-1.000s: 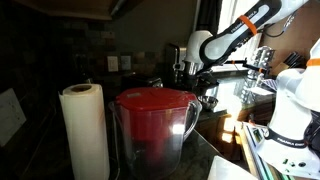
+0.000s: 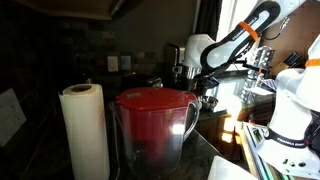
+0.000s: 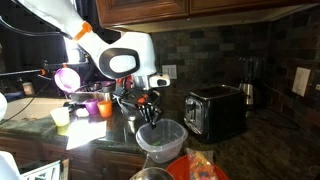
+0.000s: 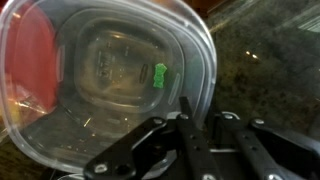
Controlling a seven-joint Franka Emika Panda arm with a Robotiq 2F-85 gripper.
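A clear plastic container [image 3: 160, 142] stands on the counter, and from above it fills much of the wrist view. A small green object [image 4: 159, 75] shows within its outline. My gripper [image 3: 151, 113] is above the container's back edge in exterior view 2. Seen from the wrist, the dark fingers [image 4: 186, 106] stand apart near the container's rim [image 4: 211, 75], open at least partway. Whether they touch the rim, I cannot tell. The gripper is small and dark in exterior view 1.
A black toaster [image 3: 216, 112] stands close to the container. In front are a red round item [image 3: 180, 167] and a metal bowl [image 3: 154, 174]. Cups stand at the left. A red-lidded pitcher [image 2: 155, 130] and paper towel roll [image 2: 87, 130] fill exterior view 1's foreground.
In exterior view 1, the forearm has moved down a little. The pitcher and towel roll have not moved.
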